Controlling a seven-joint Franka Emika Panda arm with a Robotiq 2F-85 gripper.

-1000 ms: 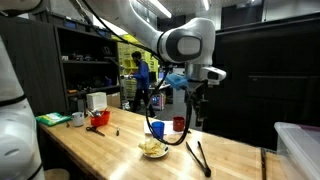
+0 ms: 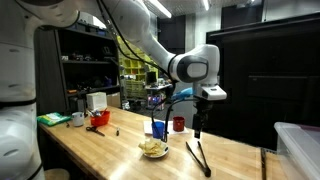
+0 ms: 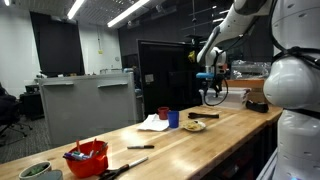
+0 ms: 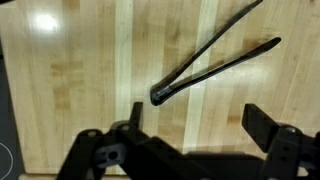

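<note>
Black tongs (image 4: 163, 94) lie spread in a V on the wooden table, their joined end between and just ahead of my fingertips in the wrist view. My gripper is open above the table, with nothing held between its fingers. The same tongs (image 2: 207, 172) rest toward the right of the table in exterior view 1. There the gripper's black fingers show below the white wrist.
A plate with yellowish food (image 2: 153, 148), a blue cup (image 3: 173, 119) and a red mug (image 2: 179, 124) stand near the tongs. A red basket (image 3: 86, 160) with items sits farther along the table. Bare wood surrounds the tongs.
The arm's white wrist has come down and slightly toward the viewer's right in exterior view 1. The tongs and the other tabletop things have stayed put.
</note>
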